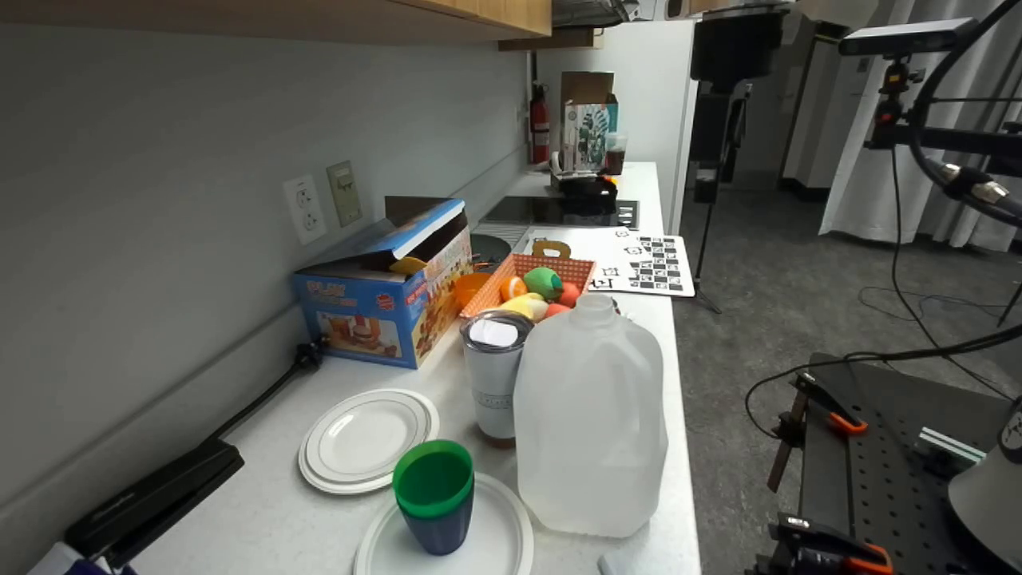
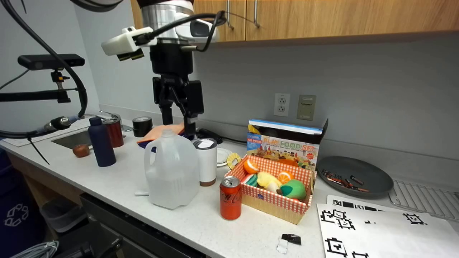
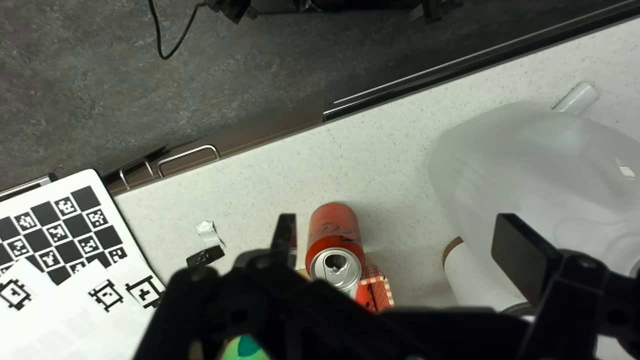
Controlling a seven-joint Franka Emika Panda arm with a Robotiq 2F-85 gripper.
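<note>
My gripper (image 2: 179, 121) hangs above the counter with its fingers (image 3: 520, 255) spread wide and nothing between them. In exterior view 2 a red soda can (image 2: 230, 202) stands upright near the counter's front, touching or close to the basket. The wrist view shows that can (image 3: 334, 231) below the fingers, nearer the left finger. A translucent plastic jug (image 2: 172, 172) stands left of the can, with a white tumbler (image 2: 207, 163) behind its right side. The gingham-lined basket (image 2: 275, 204) holds toy fruit. The can is hidden behind the jug in exterior view 1.
A play food box (image 2: 282, 144) is against the wall, and a dark pan (image 2: 355, 165) lies to its right. Green and blue cups (image 1: 433, 498) stand on a plate (image 1: 503, 537). A dark blue bottle (image 2: 101, 144) stands farther left. Bare counter (image 3: 288, 174) shows along the front edge.
</note>
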